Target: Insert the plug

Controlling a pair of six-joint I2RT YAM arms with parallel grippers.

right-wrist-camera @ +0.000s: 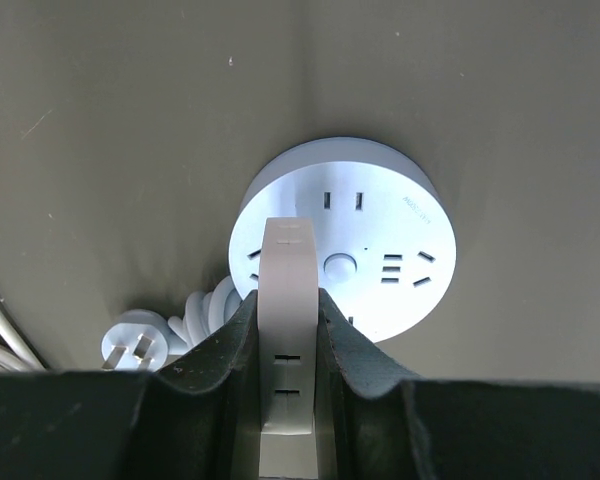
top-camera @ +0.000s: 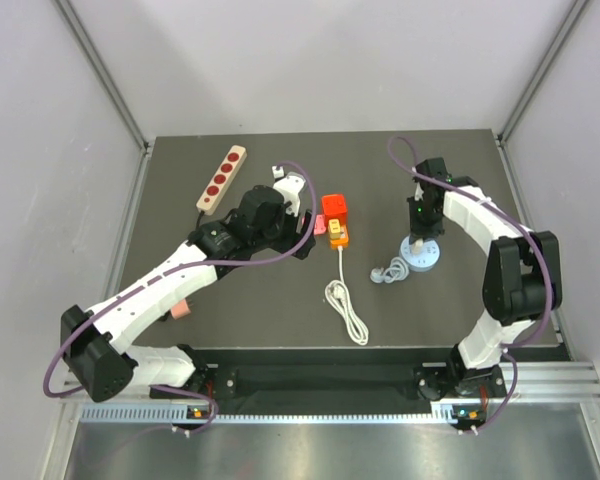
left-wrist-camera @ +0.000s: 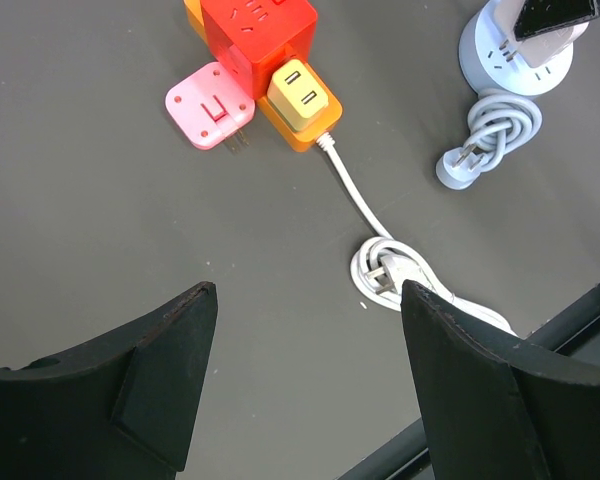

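Note:
A round white socket (right-wrist-camera: 380, 220) lies at the right of the mat, its coiled cord and plug (right-wrist-camera: 130, 345) beside it. My right gripper is over it, shut on a white plug adapter (right-wrist-camera: 288, 330), which overlaps the socket's left-middle face; whether its pins are in slots is hidden. My left gripper stands open above the middle of the mat, empty, over bare mat and a white cable coil.
An orange strip (left-wrist-camera: 320, 125) with yellow adapter, a red cube socket (left-wrist-camera: 260, 30) and a pink plug (left-wrist-camera: 205, 110) sit centre. A long strip (top-camera: 222, 180) lies back left. The front-middle left is clear.

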